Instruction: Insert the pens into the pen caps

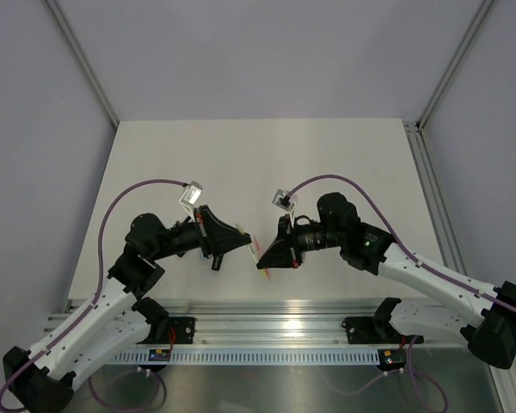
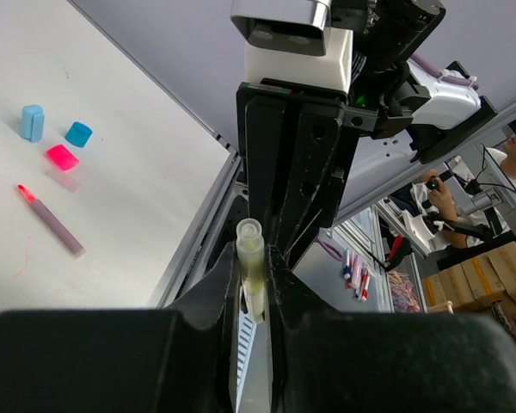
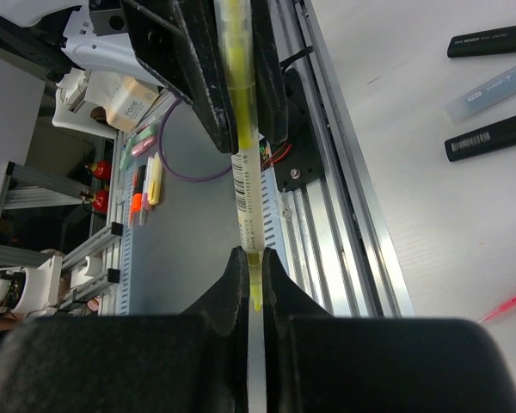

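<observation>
My two grippers meet above the table's front middle. My left gripper [image 1: 242, 234] is shut on the clear cap end [image 2: 250, 245] of a yellow pen; my right gripper [image 1: 263, 258] is shut on that pen's barrel [image 3: 248, 198], which has a barcode label. In the right wrist view the yellow end runs up into the clear cap between the left fingers. Whether it is fully seated I cannot tell. A pink pen [image 2: 52, 219] lies on the table below. A blue cap [image 2: 78, 133] and a pink cap [image 2: 62, 157] lie near it.
Black markers [image 3: 488, 136] and a clear blue-labelled piece [image 3: 490, 90] lie on the left side of the table [image 1: 172, 146]. The back of the table is clear. A metal rail runs along the front edge.
</observation>
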